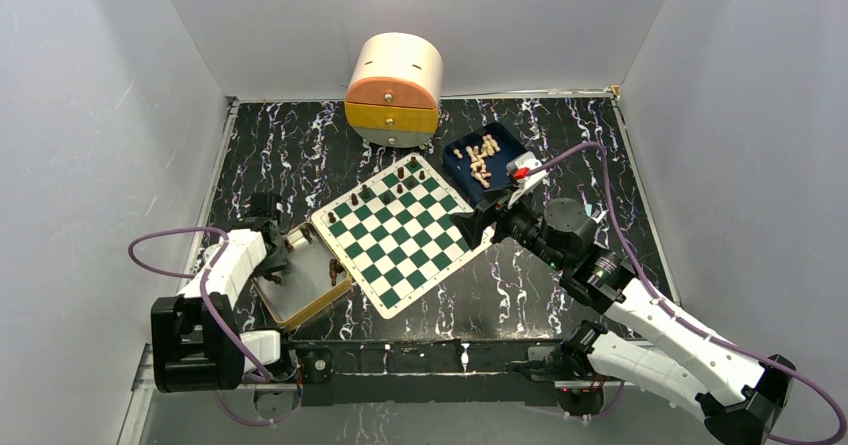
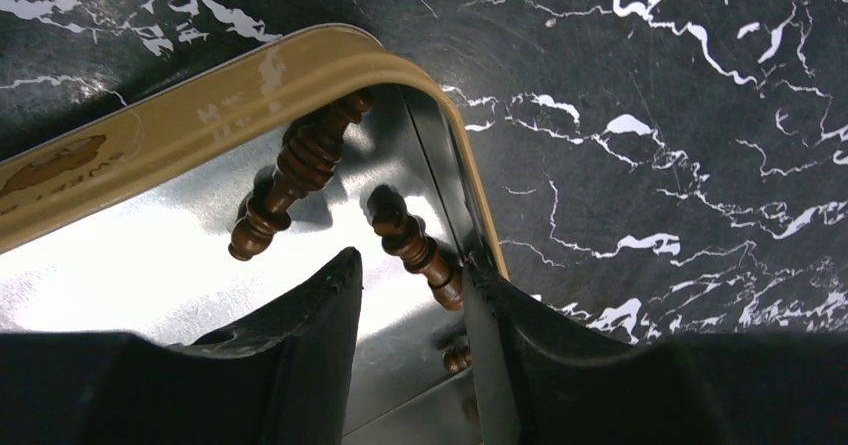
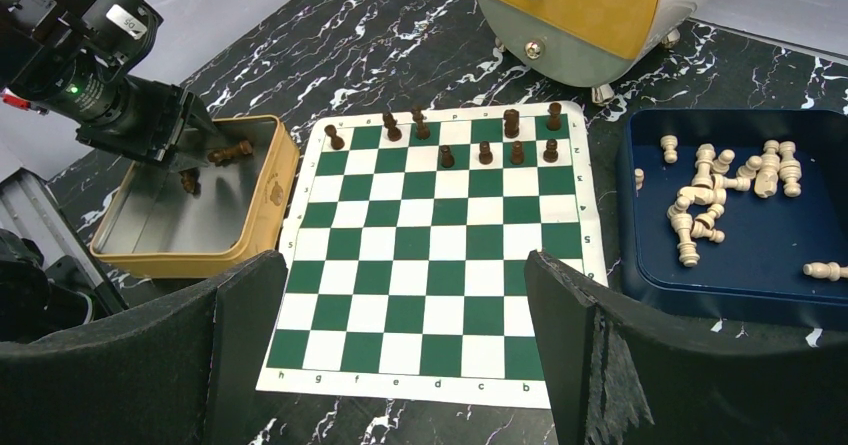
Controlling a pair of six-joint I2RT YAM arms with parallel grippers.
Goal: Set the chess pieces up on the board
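The chessboard [image 1: 400,235] carries several dark pieces along its far rows. At its left, the tan-rimmed tray [image 1: 320,310] holds dark wooden pieces lying on their sides. My left gripper is open over the tray, its fingers either side of a dark piece [image 2: 400,230] near the tray wall, with a larger piece [image 2: 305,165] beside it; whether it touches is unclear. My right gripper hangs open above the board's near right, nothing between its fingers.
A blue tray [image 3: 730,285] of light pieces stands right of the board. A small drawer cabinet [image 1: 390,90] is at the back. The right arm extends over the table's right side.
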